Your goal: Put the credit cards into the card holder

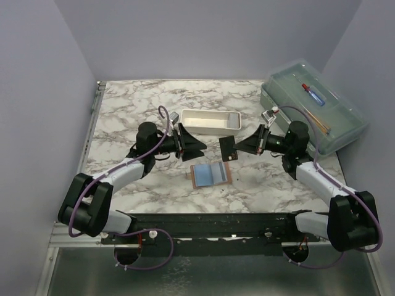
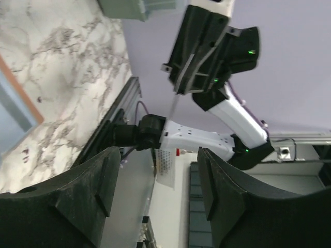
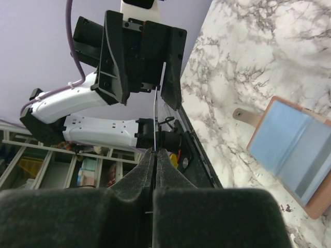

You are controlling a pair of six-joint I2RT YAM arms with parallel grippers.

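Note:
A dark card (image 1: 228,148) hangs in the air, its edge pinched in my right gripper (image 1: 239,147). In the right wrist view the card (image 3: 155,116) is edge-on, a thin line rising from the closed fingertips and passing close to the left gripper's fingers (image 3: 169,88). My left gripper is open, its fingers well apart and nothing gripped; the card shows thin beyond the gap. The card holder (image 1: 211,174), brown with blue and clear sleeves, lies flat on the table below both grippers; in the right wrist view the holder (image 3: 289,150) is at the right.
A white box (image 1: 203,122) stands behind the grippers, with something grey at its right end. The large greenish bin (image 1: 315,105) occupies the back right. Bare marble (image 1: 278,191) surrounds the holder.

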